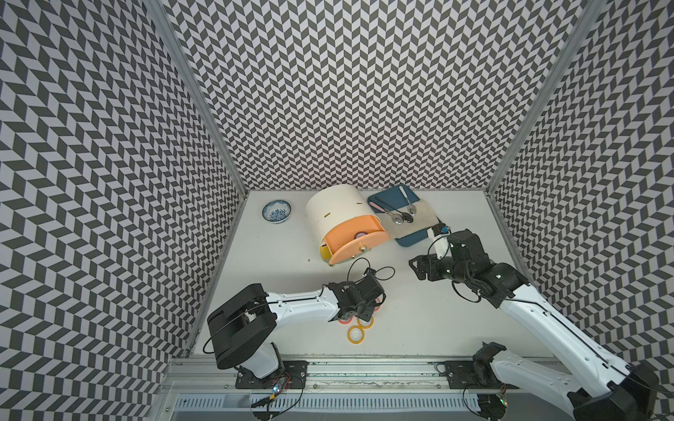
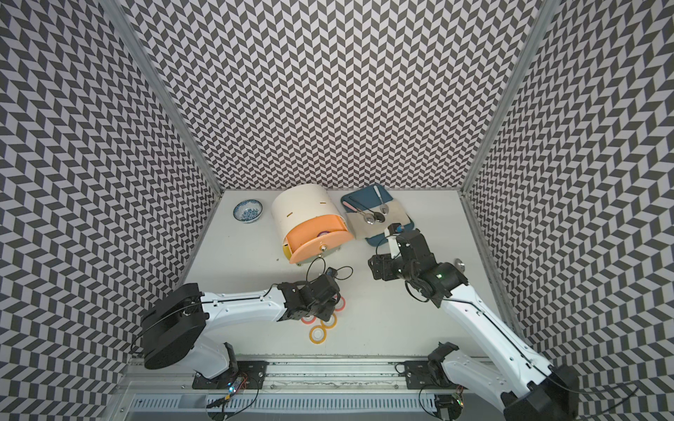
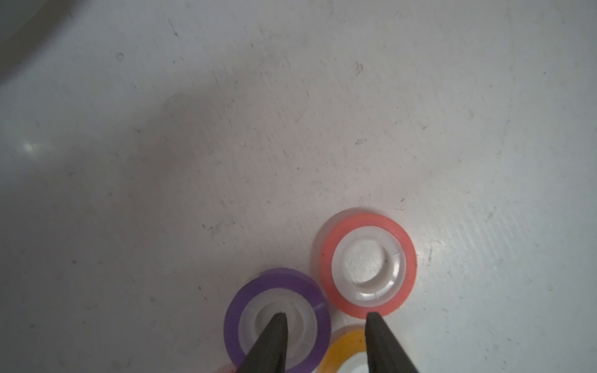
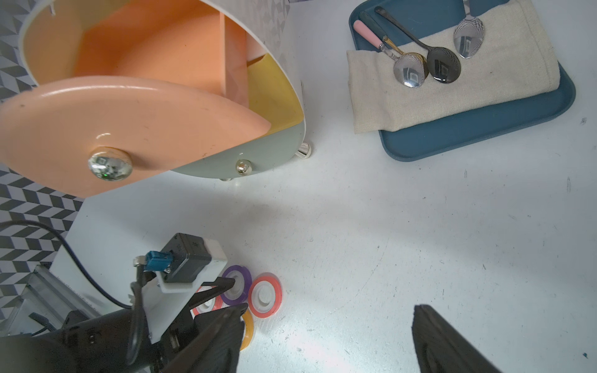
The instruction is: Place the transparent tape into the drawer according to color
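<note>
In the left wrist view a purple tape roll [image 3: 235, 323], a red roll [image 3: 404, 248] and part of an orange roll [image 3: 339, 353] lie close together on the table. My left gripper hangs above them, fingers apart, nothing held. The right wrist view adds a second red roll [image 4: 207, 304] left of the purple one; another orange roll [image 1: 356, 335] shows nearer the front edge. The cream cabinet [image 1: 335, 210] has its orange drawer [image 4: 130, 124] pulled out, with a purple ring [image 1: 361, 235] inside. Away from the rolls, my right gripper is open and empty.
Behind the right gripper, a blue tray [image 1: 410, 242] carries a cloth [image 4: 398, 112] and several spoons [image 4: 442, 65]. A patterned bowl [image 1: 276, 211] sits at the back left. The table's right front is free. The drawer front juts toward the left arm.
</note>
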